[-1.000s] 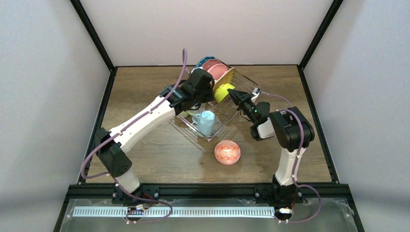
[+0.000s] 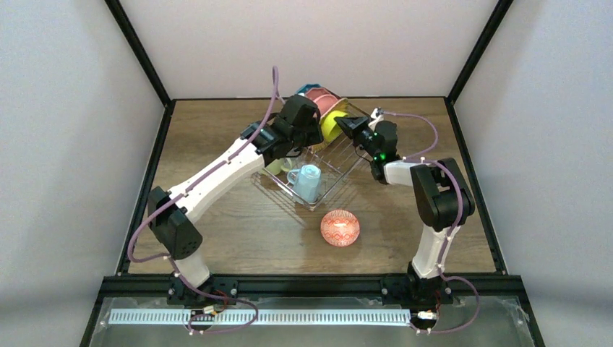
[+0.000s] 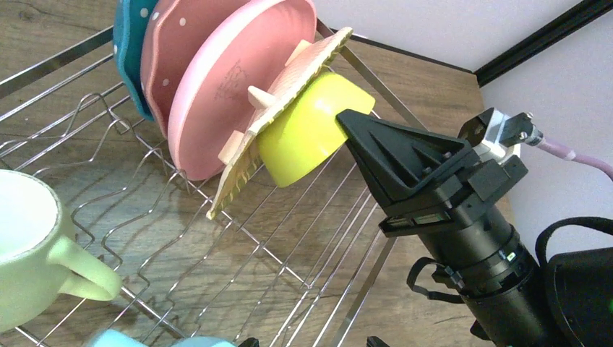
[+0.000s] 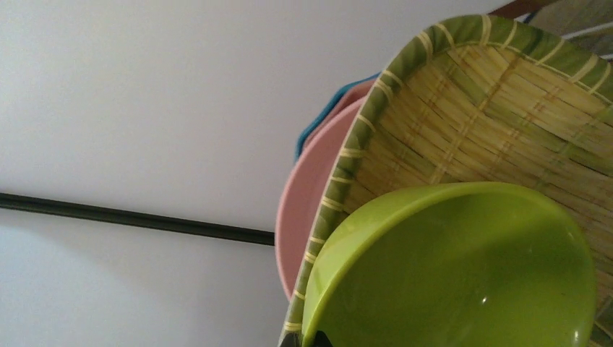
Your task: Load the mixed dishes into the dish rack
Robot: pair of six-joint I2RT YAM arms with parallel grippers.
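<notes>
A yellow-green bowl [image 3: 311, 130] is tipped on its side against the woven bamboo tray [image 3: 246, 170] in the wire dish rack [image 3: 307, 289]. My right gripper is shut on the bowl's rim. Above the rack, my left gripper has its fingertips apart at the bottom edge of its wrist view, nothing seen between them. Behind the tray stand a pink bowl [image 3: 238, 87], a dotted pink dish [image 3: 168, 50] and a blue dish [image 3: 130, 54]. A pale green mug [image 3: 36, 249] and a light blue cup [image 2: 307, 183] occupy the rack's front.
An orange-patterned bowl [image 2: 340, 228] sits on the table in front of the rack. Much of the rack's right side shows bare wires. The wooden table [image 2: 217, 126] is clear to the left and right. A white wall [image 2: 311, 50] rises close behind the rack.
My right gripper has carried the yellow-green bowl toward the back of the rack, closer along the tray. The left arm has shifted only slightly. The other dishes look unmoved.
</notes>
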